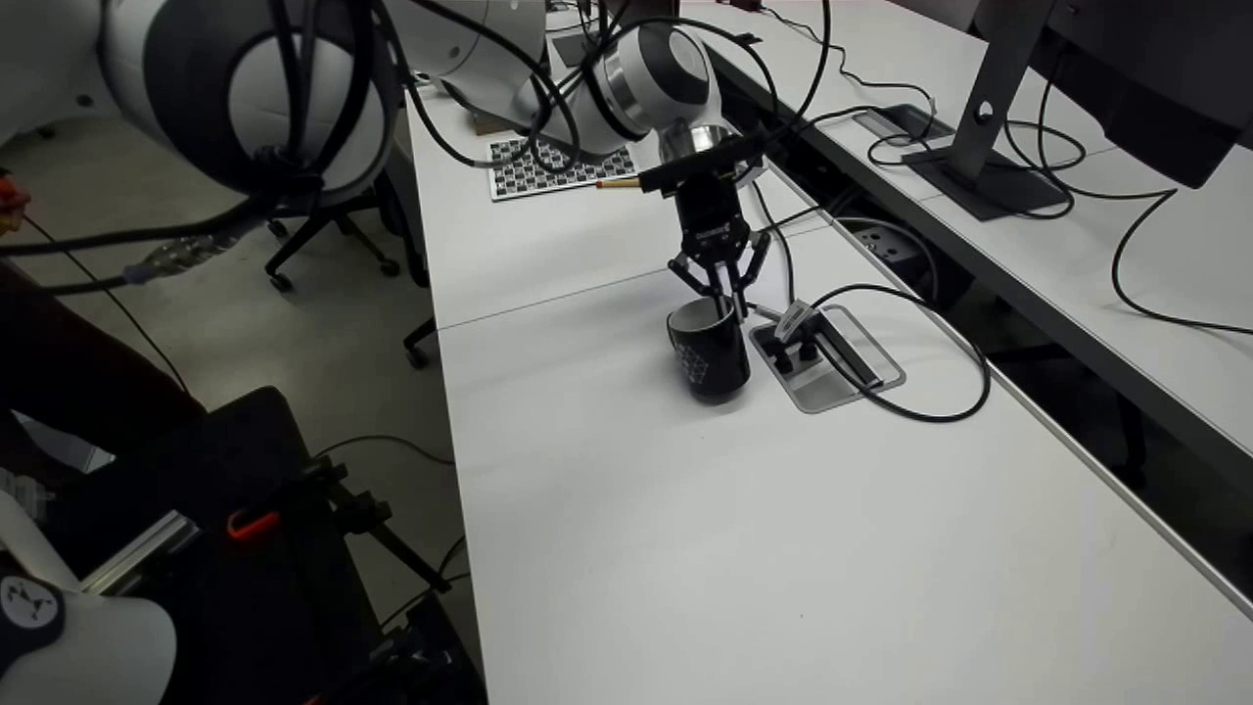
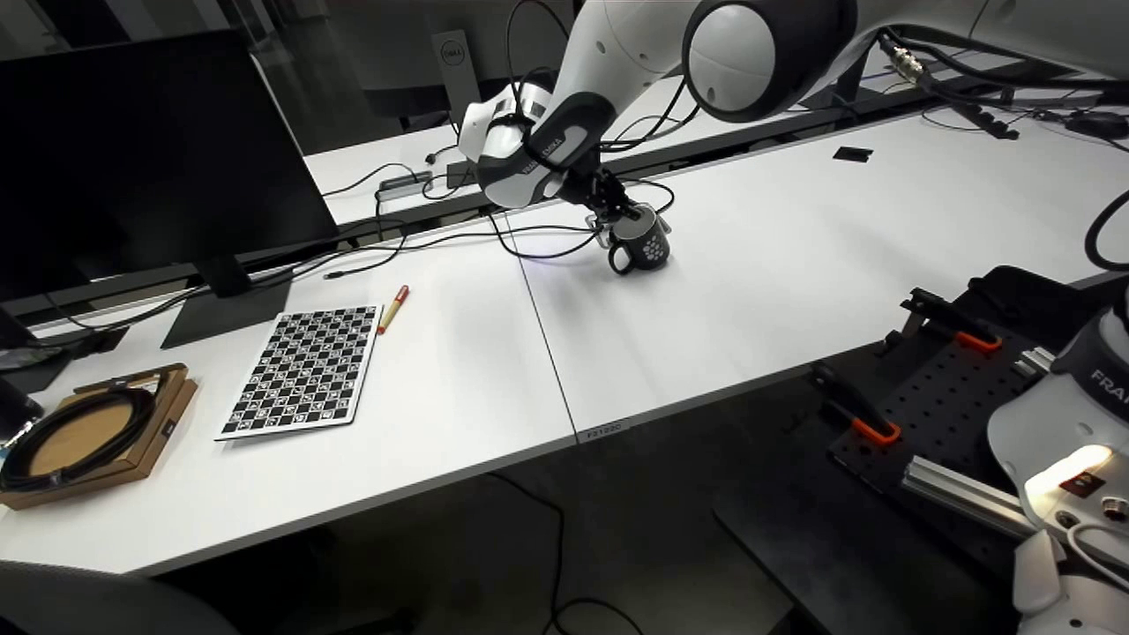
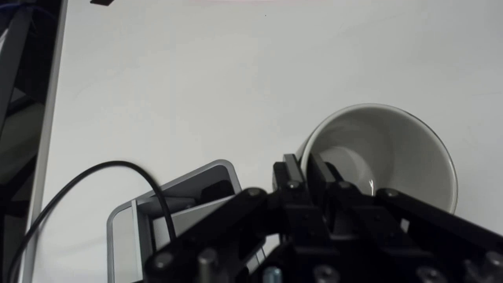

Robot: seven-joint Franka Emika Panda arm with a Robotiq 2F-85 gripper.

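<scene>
A dark mug [image 1: 712, 357] with a pale pattern and a light inside is at the table's middle, close to the cable box. My gripper [image 1: 730, 307] comes down at its rim and is shut on the mug's wall. In the wrist view one finger of the gripper is inside the mug [image 3: 401, 146] and the other outside, with the rim between them. The handle of the mug [image 2: 641, 248] shows in exterior view 2, pointing toward the front left. It looks nearly upright; whether its base touches the table I cannot tell.
A recessed cable box [image 1: 828, 358] with plugs and a looping black cable [image 1: 984, 388] lies right beside the mug. A checkered board [image 2: 307, 365], a pen [image 2: 392, 309] and a cardboard tray [image 2: 159, 444] are farther off. The near tabletop [image 1: 752, 552] is clear.
</scene>
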